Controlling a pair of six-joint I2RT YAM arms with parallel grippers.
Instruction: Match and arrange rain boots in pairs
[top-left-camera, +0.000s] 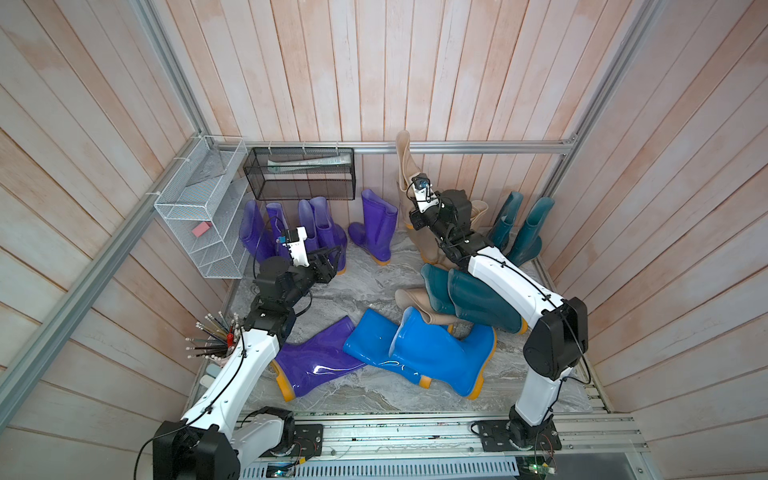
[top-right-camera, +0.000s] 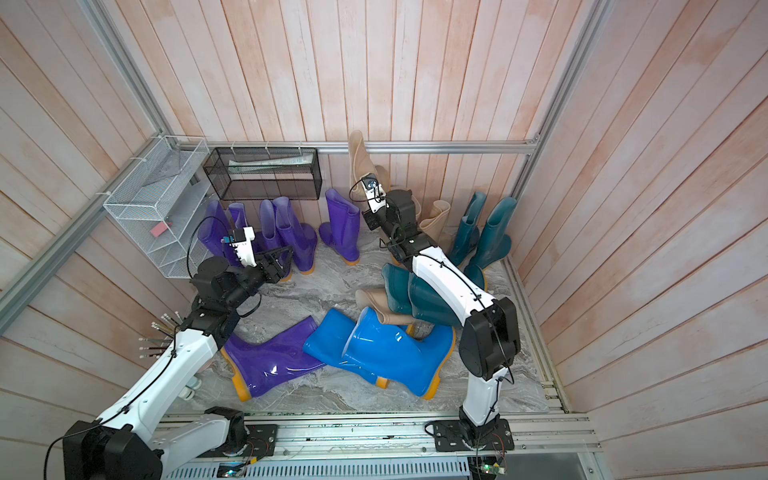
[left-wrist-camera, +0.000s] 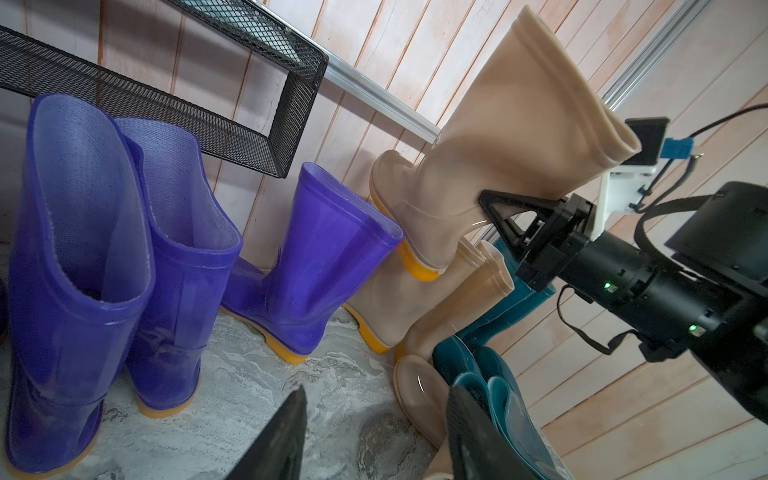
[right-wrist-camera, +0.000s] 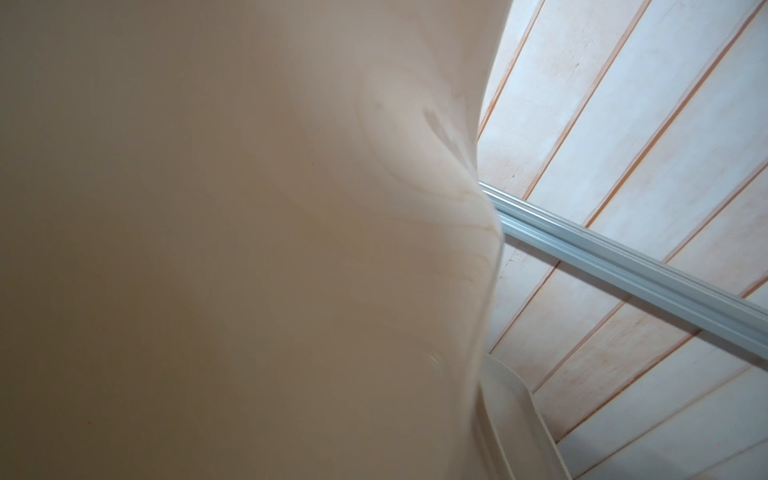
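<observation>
A beige boot (left-wrist-camera: 512, 120) hangs off the floor, tilted, its sole facing down. My right gripper is shut on its shaft; beige rubber fills most of the right wrist view, hiding the fingers there. Behind it, beige boots (left-wrist-camera: 400, 296) stand by the wall. Over bare floor, my left gripper is open and empty. Purple boots (left-wrist-camera: 88, 240) stand at back left, one purple boot (top-left-camera: 377, 220) apart from them. Another purple boot (top-left-camera: 320, 356) lies in front beside blue boots (top-left-camera: 436, 352). Teal boots (top-left-camera: 480, 300) lie at right; others (top-left-camera: 528, 232) stand behind.
A black mesh basket (top-left-camera: 300, 188) hangs above the purple boots. White wire shelves (top-left-camera: 196, 184) occupy the left corner. A beige boot (top-left-camera: 424, 305) lies partly against the teal ones. Bare floor (top-left-camera: 352, 292) shows in the middle.
</observation>
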